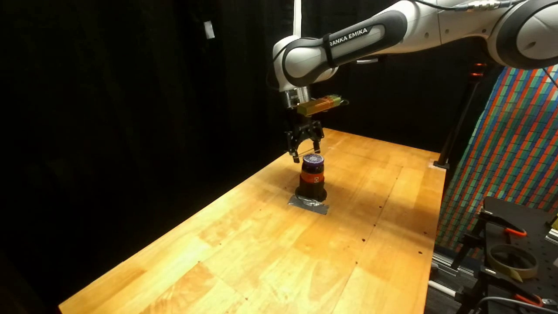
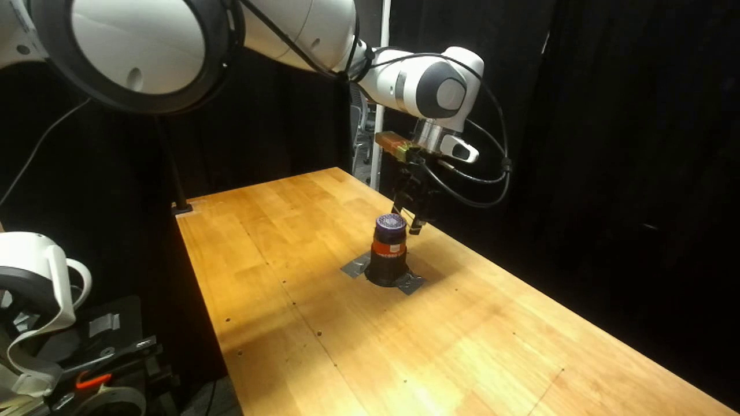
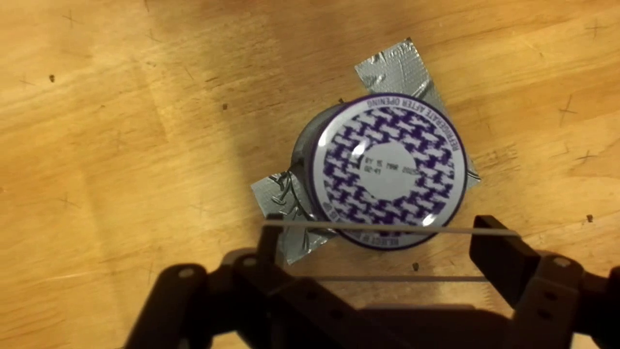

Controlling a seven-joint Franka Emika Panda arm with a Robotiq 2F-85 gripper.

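A dark jar [image 1: 312, 177] with an orange label stands upright in a black round base [image 2: 380, 276] on the wooden table. Its purple-and-white patterned lid [image 3: 389, 170] is on top, seen from above in the wrist view. My gripper [image 1: 306, 154] hangs just above and behind the jar, pointing down. In the wrist view the two fingers [image 3: 504, 256] are spread wide, a thin band stretched between them, and the lid lies mostly ahead of them. Only the lid's near edge overlaps the band in that view. Nothing is held.
Grey tape [image 3: 398, 70] fixes the base to the table [image 1: 251, 246]. The rest of the tabletop is bare. A side cart [image 1: 515, 230] with a tape roll and clamps stands off the table's right edge in exterior view 1.
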